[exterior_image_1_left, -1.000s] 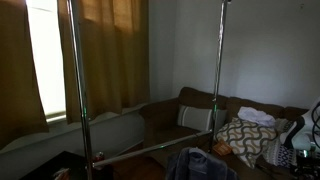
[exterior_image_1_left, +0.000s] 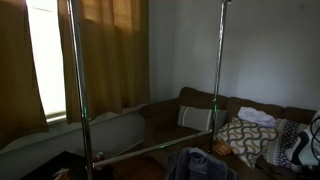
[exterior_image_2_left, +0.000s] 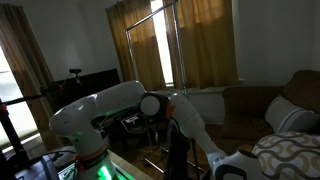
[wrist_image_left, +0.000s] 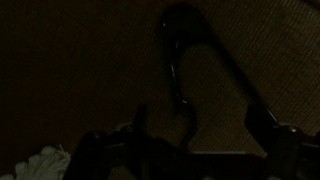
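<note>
In the very dark wrist view my gripper stands open, its two dark fingers apart at the bottom. Ahead of them lies a slender black object (wrist_image_left: 183, 22) on brown ribbed fabric (wrist_image_left: 110, 70). It has a rounded head and two thin limbs, one running down toward the gap and the other toward the right finger. Contact with the fingers cannot be made out. Exterior view 2 shows the white arm (exterior_image_2_left: 185, 117) reaching down to the lower right, beside the couch (exterior_image_2_left: 245, 105).
A metal rack (exterior_image_1_left: 80, 75) stands in front of the couch, with a dark garment (exterior_image_1_left: 197, 165) low beside it. Patterned cushions (exterior_image_1_left: 245, 137) and a white cloth (exterior_image_1_left: 256, 116) lie on the couch. White fringe (wrist_image_left: 45, 165) shows at the wrist view's lower left.
At the right edge of exterior view 1, the visible part of the arm has shifted and turned slightly. The rack, garment and couch look unchanged.
</note>
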